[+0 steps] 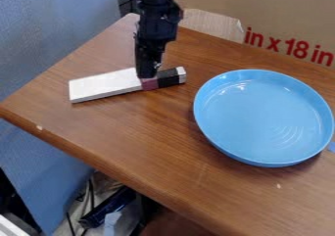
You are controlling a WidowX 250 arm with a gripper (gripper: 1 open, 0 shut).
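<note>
A long white block (pixel 102 85) with a dark red and black section (pixel 164 79) and a silver tip lies on the wooden table at the upper left. My black gripper (pixel 148 70) is over this object, its lower end at the junction of the white part and the darker section. Whether the fingers are open or closed on it cannot be made out. A light blue plate (pixel 262 118) sits to the right, apart from the object.
The table (pixel 151 157) is bare in front of the object. Its left edge borders a blue-grey padded surface (pixel 39 44). A cardboard box (pixel 275 15) with red printing stands behind the table.
</note>
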